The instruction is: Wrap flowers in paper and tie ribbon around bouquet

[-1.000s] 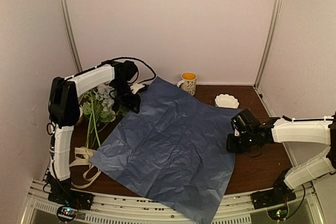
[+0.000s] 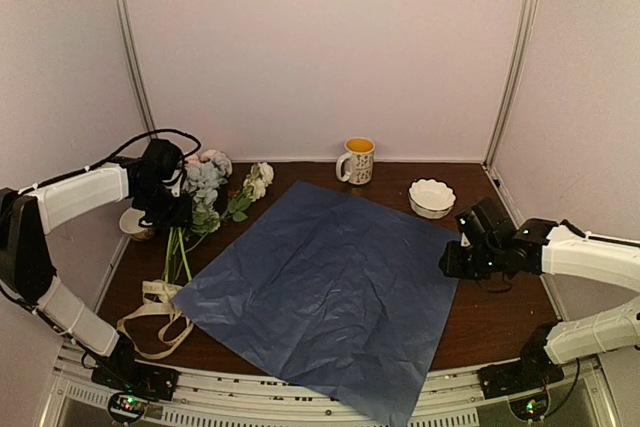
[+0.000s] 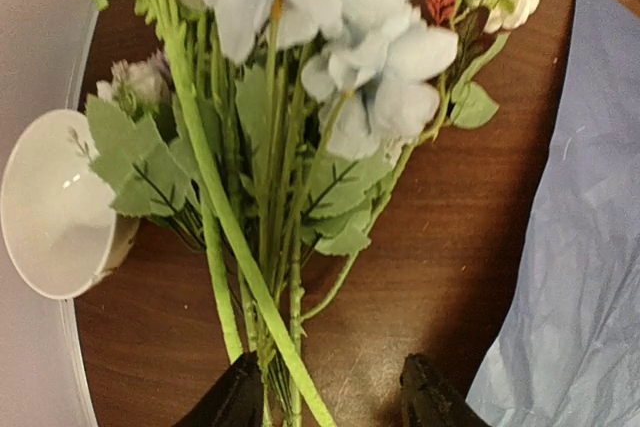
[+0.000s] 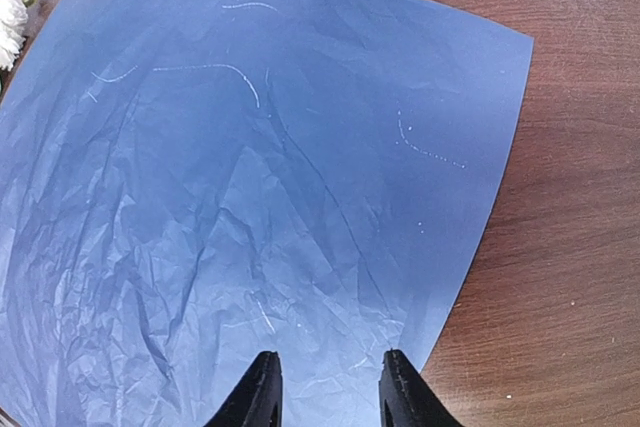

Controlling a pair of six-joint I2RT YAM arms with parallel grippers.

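Observation:
The bouquet point(image 2: 205, 187) of pale blue, pink and white fake flowers lies at the table's left, its green stems point(image 2: 178, 255) pointing to the front. My left gripper point(image 2: 178, 222) is over the stems; in its wrist view the open fingers point(image 3: 228, 392) stand apart, with stems point(image 3: 290, 352) showing between and below them. A cream ribbon point(image 2: 160, 307) lies loosely looped just in front of the stem ends. Blue wrapping paper point(image 2: 330, 287) is spread flat over the table's middle. My right gripper point(image 2: 450, 265) stands open above the paper's right edge, nothing between its fingers.
A white bowl point(image 3: 60, 207) sits left of the bouquet, close to the wall. At the back are a mug point(image 2: 357, 162) with a yellow inside and a scalloped white dish point(image 2: 431, 197). Bare wood point(image 2: 500, 322) shows at the front right.
My left gripper has left the paper's back corner and moved left over the bouquet. That corner, raised earlier, now lies flat. My right gripper has shifted slightly right.

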